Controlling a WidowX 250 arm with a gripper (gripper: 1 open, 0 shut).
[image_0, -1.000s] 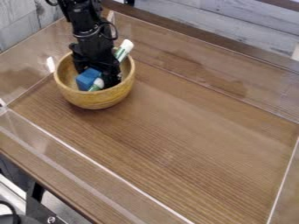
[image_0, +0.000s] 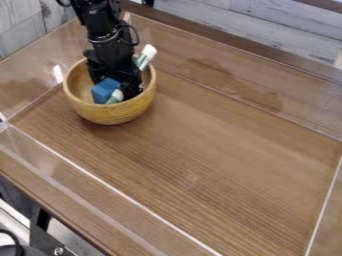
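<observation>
A wooden bowl (image_0: 110, 112) sits on the upper left of the table. In it lie a blue object (image_0: 107, 88) and some pale items, partly hidden. My black gripper (image_0: 118, 76) reaches down from the top into the bowl, just over these items; its view of the fingers is small and dark, and I see nothing clearly held. A white-and-green object (image_0: 144, 54) stands at the bowl's back right.
The wooden table (image_0: 221, 165) is bare to the right and in front of the bowl. Its left edge runs near the bowl, with a darker area beyond.
The gripper and arm have shifted slightly; the bowl and its contents look almost the same.
</observation>
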